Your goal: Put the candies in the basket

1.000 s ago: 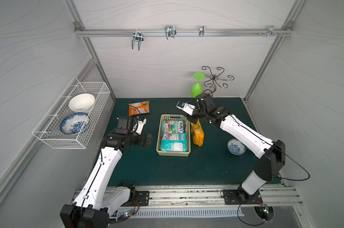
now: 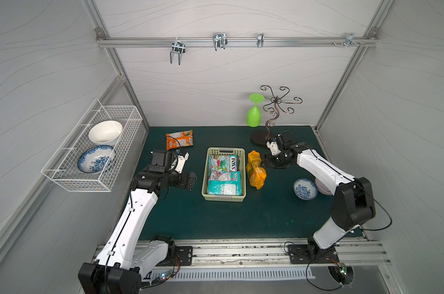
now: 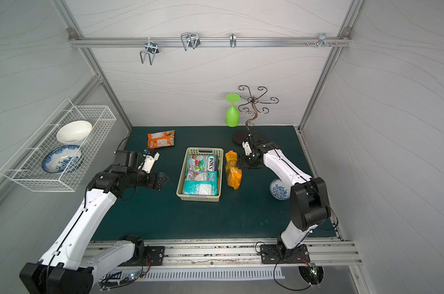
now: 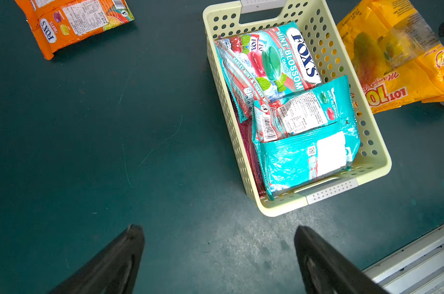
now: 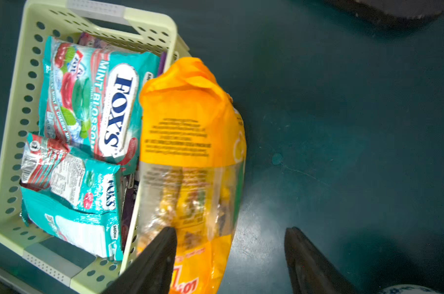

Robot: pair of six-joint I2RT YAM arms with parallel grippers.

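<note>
A yellow Lot 100 candy bag (image 5: 192,142) lies on the table against the right side of the pale green basket (image 2: 224,198). In the right wrist view its lower end passes behind a finger of my right gripper, which is open, empty, just right of and above the bag. Teal Fox's Mint Blossom bags (image 4: 280,63) fill the basket, with darker packs partly hidden beneath. An orange Fox's bag (image 2: 179,139) rests at the back left of the table. My left gripper hangs open over bare table left of the basket, nothing between its fingers.
Behind the right arm are a scrollwork metal stand (image 2: 275,100) and a green cup (image 2: 253,116) on it. A blue-patterned bowl (image 2: 305,189) sits at right. The wire rack (image 2: 74,183) with bowls is at left. The front table is clear.
The right gripper has moved from over the basket's back right corner rightwards and lower, beside the yellow bag. That bag has shifted slightly right. The left arm stays essentially still.
</note>
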